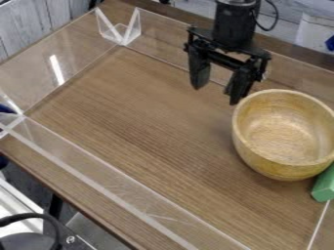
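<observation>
My black gripper (218,78) hangs over the back right of the wooden table, open, its dark fingers pointing down just behind and left of a large beige bowl (280,151). I see nothing clearly held between the fingers. The bowl stands on the right side of the table and looks empty.
A clear plastic object (119,27) sits at the back left. A green object (323,184) is at the right edge, beside the bowl. Dark curved items (26,239) lie at the lower left corner. The middle and front of the table are clear.
</observation>
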